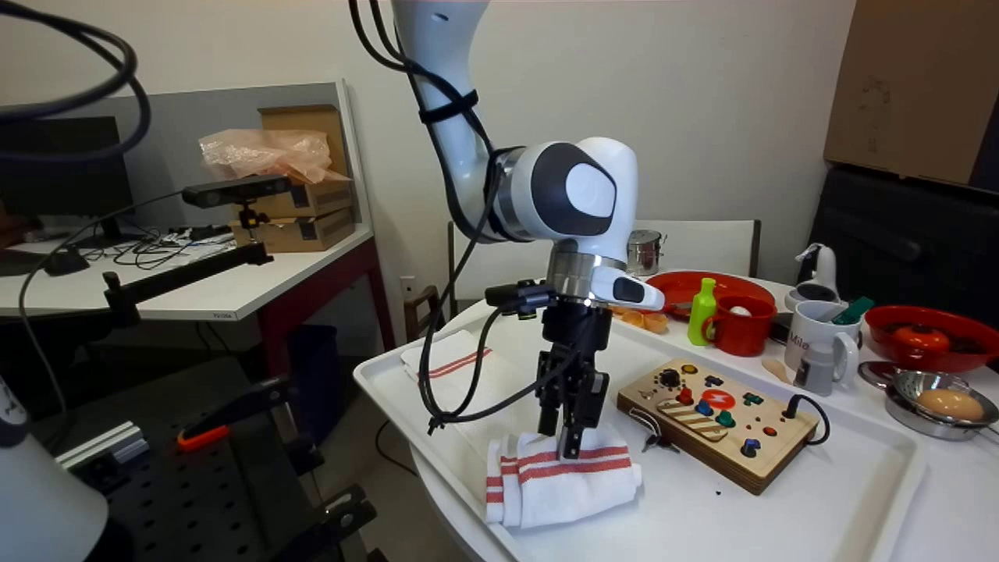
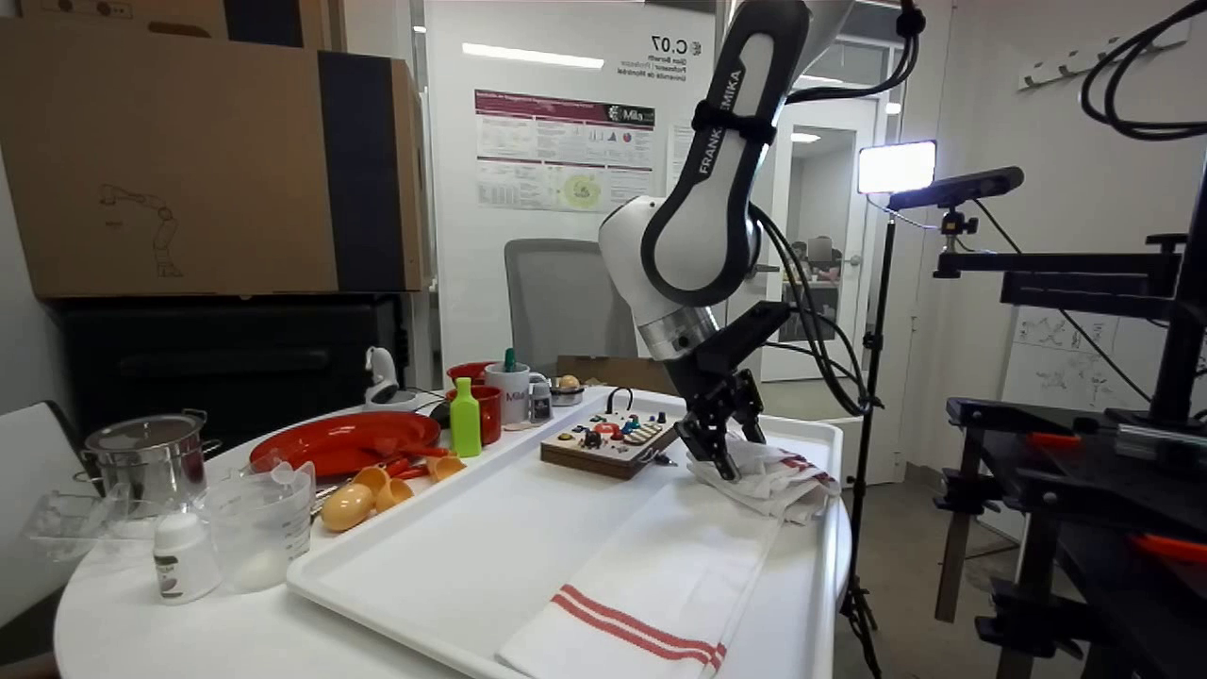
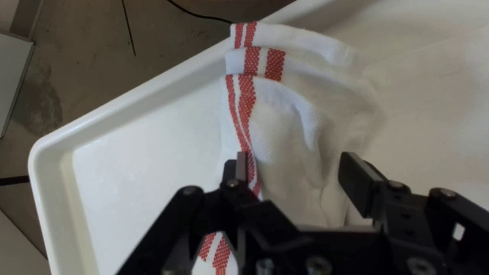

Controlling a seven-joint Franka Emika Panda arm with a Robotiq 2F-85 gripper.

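A white towel with red stripes [image 1: 562,487] lies on the white tray, its near end bunched into several folds. The rest of it stretches flat along the tray, with a second striped end [image 2: 639,622] in exterior view 2. My gripper points down over the folds, its fingers standing apart in the wrist view. One fingertip [image 3: 241,165] is over the red stripes, while the other [image 3: 353,176] is over the white cloth to the right. Towel shows between them, but no fold looks pinched. Whether the fingertips touch the cloth, I cannot tell.
On the tray [image 1: 824,496], a wooden board with knobs and switches [image 1: 716,421] sits close to the gripper. A green bottle [image 1: 702,312], red mug [image 1: 740,325] and white mug [image 1: 807,328] stand beyond the tray's rim. The tray's front right part is clear.
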